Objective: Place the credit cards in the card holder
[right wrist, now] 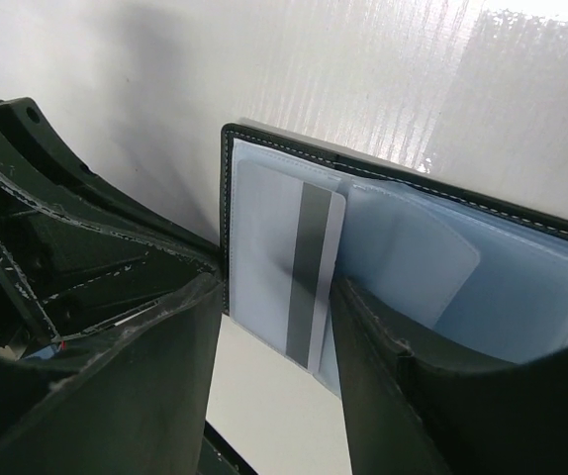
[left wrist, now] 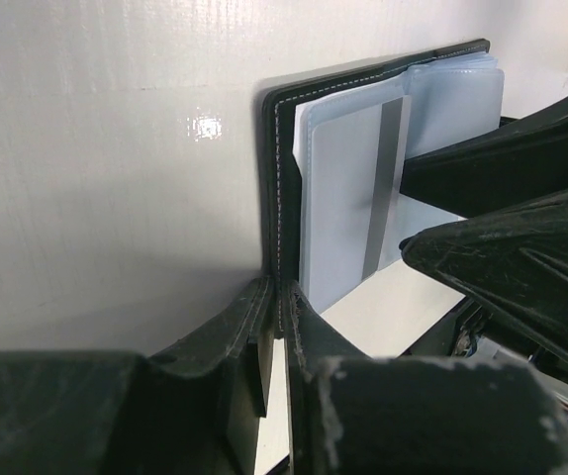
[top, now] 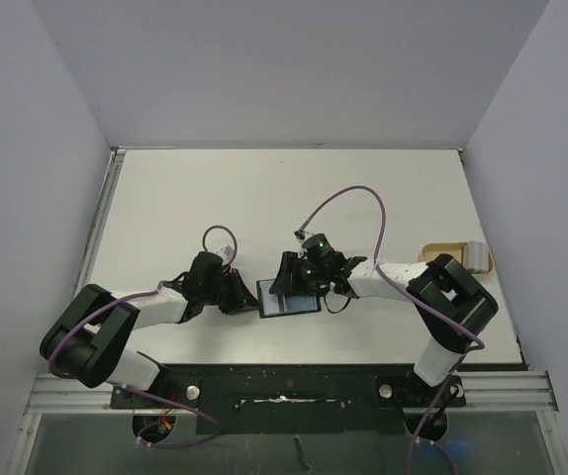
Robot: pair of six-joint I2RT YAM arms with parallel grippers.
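Observation:
The card holder (top: pixel 290 311) lies open on the table, a dark stitched cover with clear bluish sleeves. A pale card with a dark stripe (right wrist: pixel 266 247) lies flat in the sleeve at the holder's left end, its right side near the sleeve's edge. At the left edge my left gripper is shut on the holder's cover. My right gripper stands open over the card, one fingertip to each side of it and nothing gripped. From the left wrist view, the right fingers (left wrist: pixel 512 233) hover at the striped side of the card.
A tan tray (top: pixel 443 250) with a pale block-like item (top: pixel 476 257) stands at the far right. The table behind the holder (top: pixel 225 193) is bare. Both arms come close together around the holder, with cables looping above them.

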